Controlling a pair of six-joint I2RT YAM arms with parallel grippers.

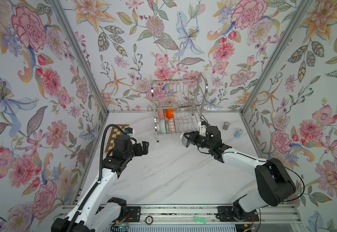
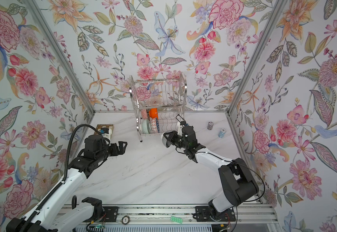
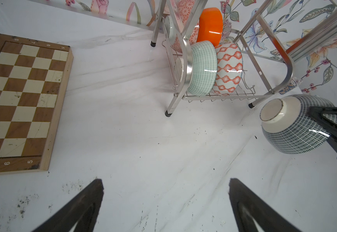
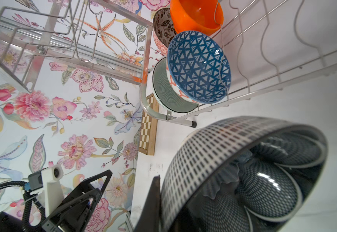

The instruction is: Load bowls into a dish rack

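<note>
A dark-checked bowl (image 4: pixel 211 154) hangs tilted on its side above the table, its rim caught in my right gripper (image 1: pixel 189 137), which is shut on it. In the left wrist view this bowl (image 3: pixel 296 125) shows its pale foot facing the rack. The metal dish rack (image 3: pixel 186 58) stands at the back. On its lower shelf, toward the left end, are a pale green bowl (image 3: pixel 203 69), a red-patterned bowl with blue inside (image 3: pixel 228 67), an orange bowl (image 3: pixel 211 25) and a brown-patterned bowl (image 4: pixel 163 25). My left gripper is open and empty over the table.
A chessboard (image 3: pixel 21 104) lies at the left. Two cans, one dark (image 1: pixel 225 125) and one blue (image 1: pixel 238 133), stand right of the rack. The right part of the lower shelf and the upper shelf are empty. The table's front middle is clear.
</note>
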